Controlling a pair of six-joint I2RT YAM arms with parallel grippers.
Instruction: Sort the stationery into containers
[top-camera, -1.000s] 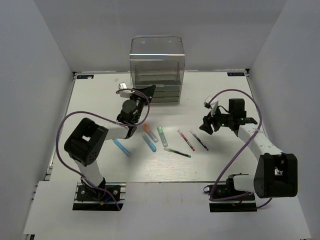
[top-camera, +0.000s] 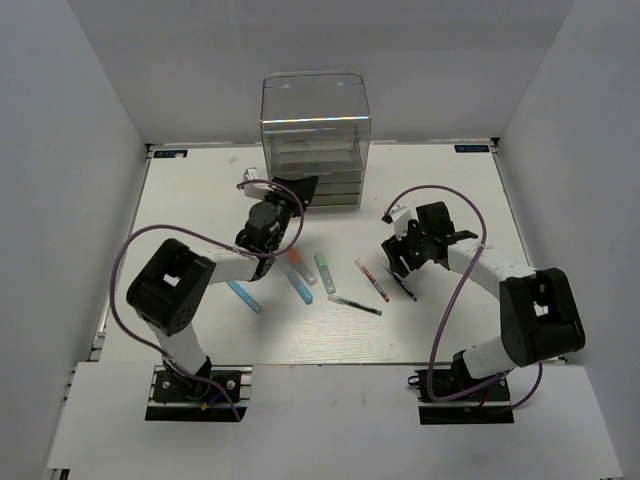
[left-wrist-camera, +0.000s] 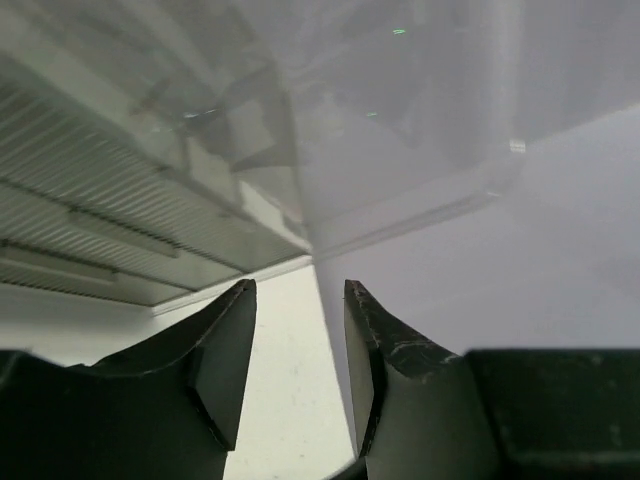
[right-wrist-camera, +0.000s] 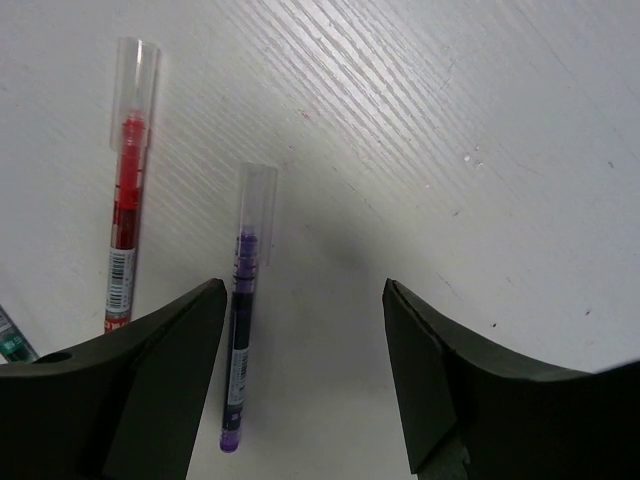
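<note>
My left gripper is open at the clear drawer container (top-camera: 315, 125) at the back, with nothing between its fingers. My right gripper is open over the purple pen (right-wrist-camera: 240, 340), which lies near its left finger. A red pen (right-wrist-camera: 123, 230) lies left of that, with part of a green pen (right-wrist-camera: 15, 340) at the edge. In the top view a green pen (top-camera: 355, 305), blue cases (top-camera: 300, 287), an orange case (top-camera: 300, 264) and a green-capped case (top-camera: 325, 272) lie on the table.
A further blue item (top-camera: 244, 296) lies at the left of the white table (top-camera: 180, 200). The table's back left and back right are clear. Grey walls stand on both sides.
Over the last second my right arm has moved left, bringing its gripper over the purple pen. My left gripper has shifted only slightly at the container.
</note>
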